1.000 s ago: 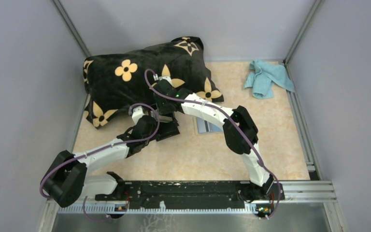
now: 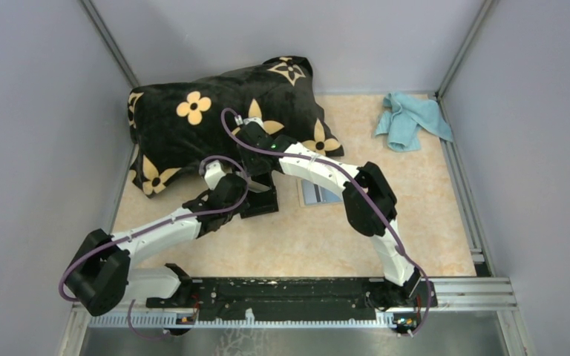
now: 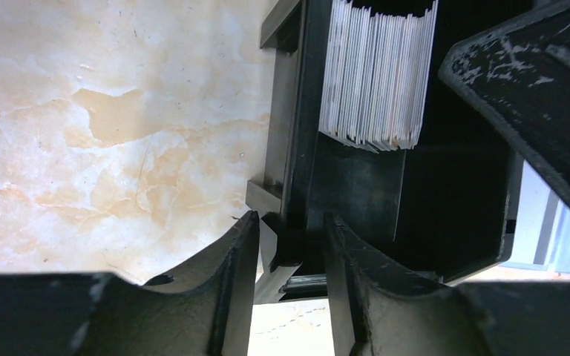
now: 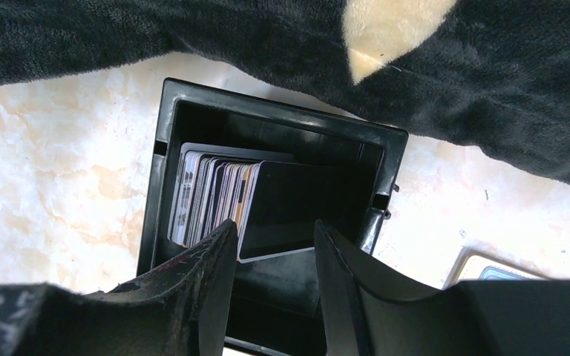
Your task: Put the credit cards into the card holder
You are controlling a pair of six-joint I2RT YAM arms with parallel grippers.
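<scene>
A black open-topped box (image 4: 282, 111), apparently the card holder, stands below the pillow and under both grippers. In it a row of cards (image 4: 211, 193) stands on edge, leaning; the end card shows a dark face (image 4: 289, 204). My left gripper straddles one side wall of the box near its corner. Its fingers are apart, with the wall between them and a gap visible on the inner side. My right gripper is open above the cards, nothing held. In the top view both arms hide part of the box.
A large black pillow with yellow flowers (image 2: 194, 107) lies right behind the box. To its right is a flat pale-framed blue item (image 2: 315, 193), partly under the right arm. A teal cloth (image 2: 408, 122) lies at the far right. The table front is clear.
The box has turned slightly, its front edge now running straighter across the table. My left gripper has shifted a little to the right; the right arm stays where it was.
</scene>
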